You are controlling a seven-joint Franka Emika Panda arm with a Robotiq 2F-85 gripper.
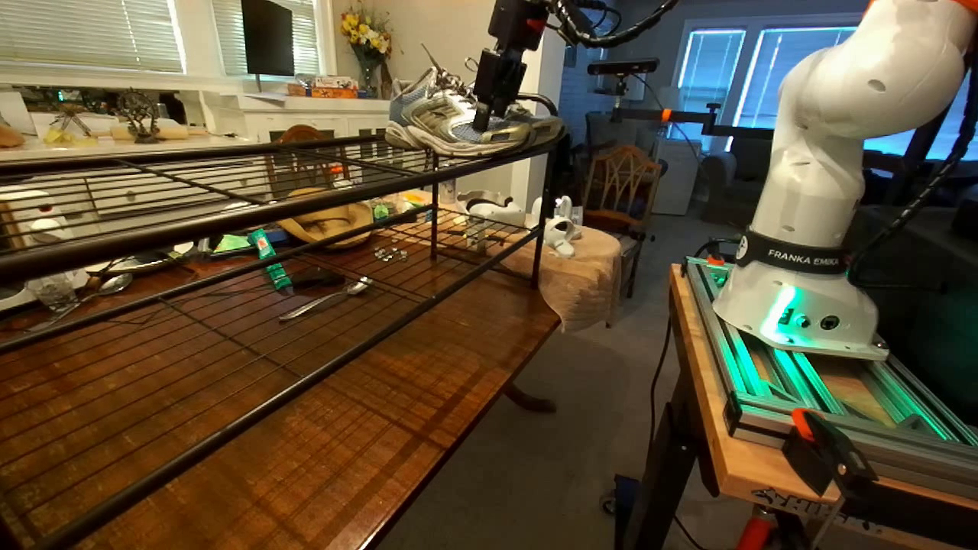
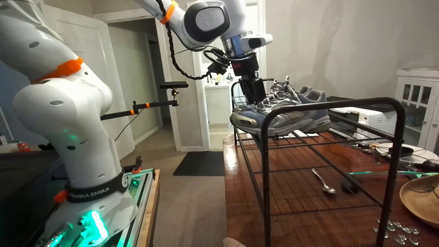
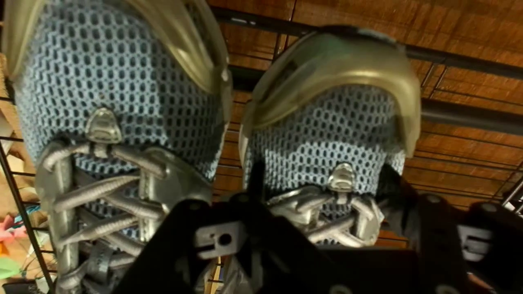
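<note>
A pair of grey and blue mesh running shoes stands on the top shelf of a black wire rack [image 2: 329,104], toes towards the robot's side. In the wrist view the left shoe [image 3: 122,83] and right shoe [image 3: 328,122] lie side by side. My gripper is over the right shoe, its fingers [image 3: 255,182] apart on either side of the toe and lower laces. The fingers look part open; whether they touch the shoe cannot be told. Exterior view 1 shows the gripper [image 1: 481,122] low against the nearer shoe [image 1: 445,119].
Beneath the rack, the wooden table [image 1: 412,403] holds a spoon [image 2: 323,181], a straw hat [image 2: 422,199] and several clear glass pieces [image 2: 399,230]. The rack's long top shelf is bare towards the camera in exterior view 1. Open floor separates table and robot base.
</note>
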